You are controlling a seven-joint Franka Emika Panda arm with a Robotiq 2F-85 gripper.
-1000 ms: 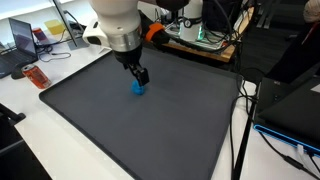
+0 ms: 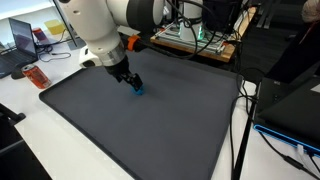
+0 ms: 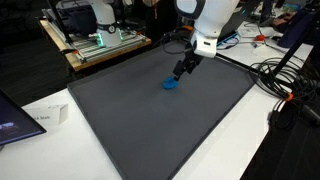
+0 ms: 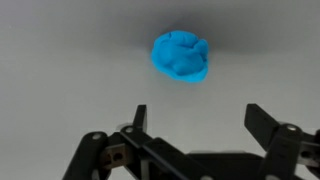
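Observation:
A small, bright blue, lumpy thing (image 4: 181, 56), rounded and folded like putty or crumpled cloth, lies on the dark grey tabletop (image 2: 150, 125). My gripper stands open, its two black fingers wide apart with only bare surface between them. In the wrist view the blue lump is beyond the fingertips, towards the top of the picture and clear of them. Exterior view 1 has the lump (image 2: 139, 91) close to the fingers, partly behind them. From the other side, the lump (image 3: 170, 84) shows in front of the gripper (image 3: 182, 68).
An orange-red can (image 2: 37, 77) stands beyond the table's left corner, with a laptop (image 2: 24, 36) behind it. Cables (image 3: 275, 80) run along the far table edge. Most of the tabletop is bare.
In exterior view 1 the arm and gripper have moved left and somewhat lower over the last second. The blue lump stays in the same place, now partly covered by the fingers.

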